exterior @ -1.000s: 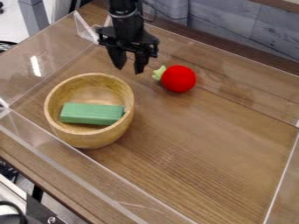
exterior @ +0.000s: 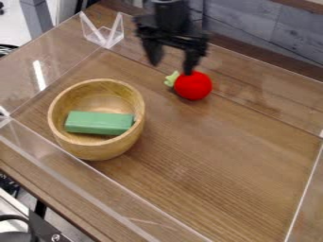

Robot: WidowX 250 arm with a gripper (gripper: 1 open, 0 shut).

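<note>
My gripper (exterior: 171,52), blurred by motion, hangs at the top of the view, above and behind a red round object (exterior: 194,85) with a small green top, which sits on the wooden table. A yellow bowl (exterior: 76,99) at the left holds a green block (exterior: 98,122). The gripper's fingers look apart, though blurred; nothing is visible held in them.
A clear plastic piece (exterior: 104,28) lies at the back left. The right and front of the wooden table (exterior: 228,180) are bare. A wall edge runs along the back right.
My gripper has moved to the right, from above the back left toward the area behind the red object. The bowl, block and red object stay in place.
</note>
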